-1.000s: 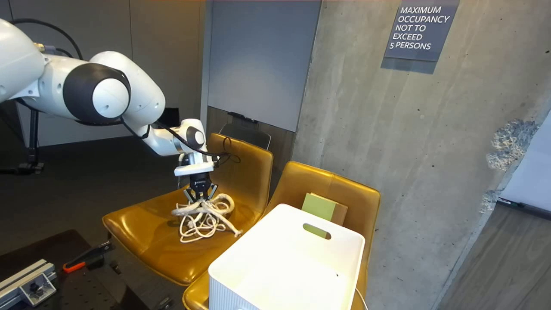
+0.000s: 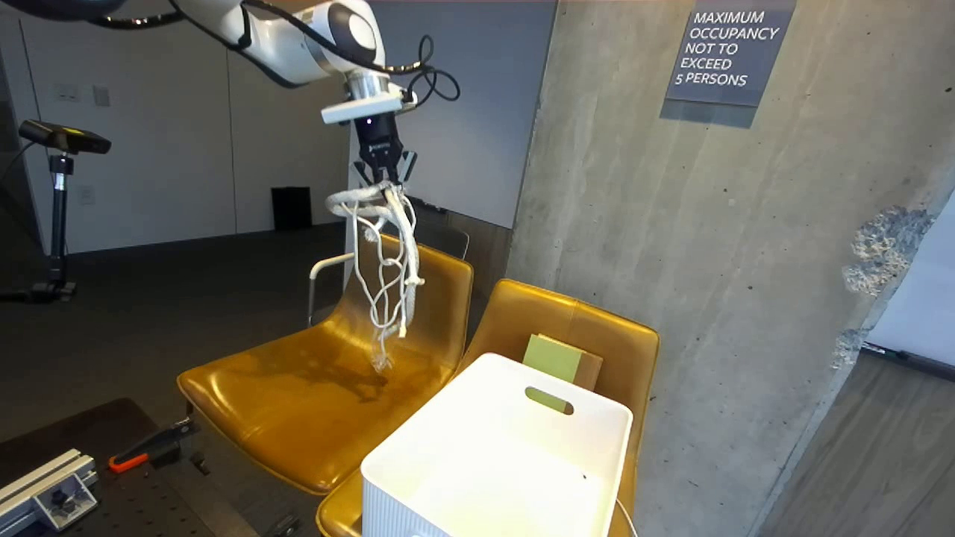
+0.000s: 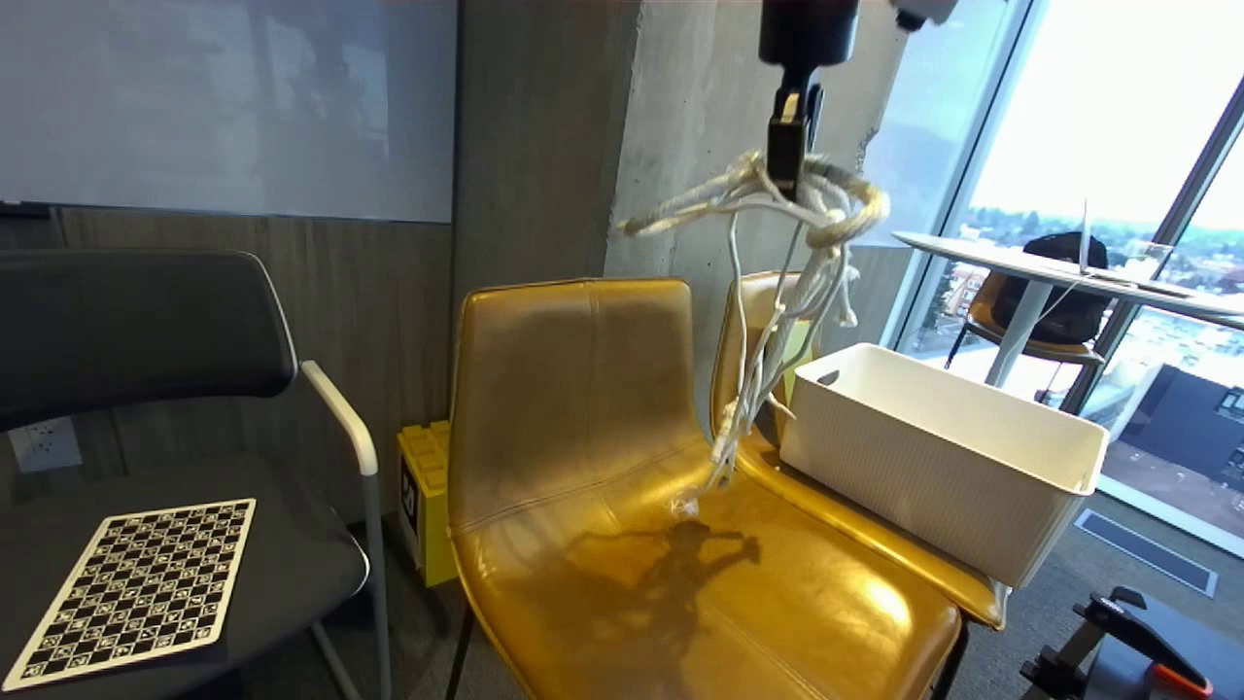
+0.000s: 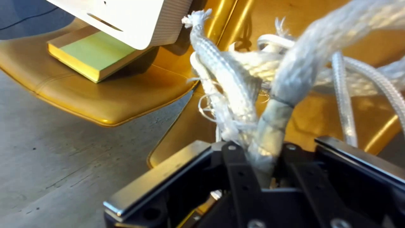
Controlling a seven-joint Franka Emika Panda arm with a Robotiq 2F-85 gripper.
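Note:
A bundle of white rope point(image 2: 394, 255) hangs in the air, its loose loops and frayed ends trailing downward. My gripper point(image 2: 386, 182) is shut on the upper part of it, above the left tan chair point(image 2: 295, 385). In exterior view 2 the rope point(image 3: 770, 350) dangles over the seat, its shadow cast below, with the gripper point(image 3: 788, 187) at its top. Close up in the wrist view, a thick taped strand of rope point(image 4: 275, 121) is pinched between the black fingers; other strands spread beyond them.
A white bin point(image 2: 501, 438), seemingly empty, stands on the right tan chair point(image 2: 573, 309) beside the rope. A green-covered book point(image 2: 555, 358) leans behind the bin. In exterior view 2, a grey chair point(image 3: 140, 327) holds a checkered board point(image 3: 140, 589) at left.
The arm has risen well above the left chair and swung slightly right. The rope, piled on the seat before, now hangs from the gripper. The bin has not moved.

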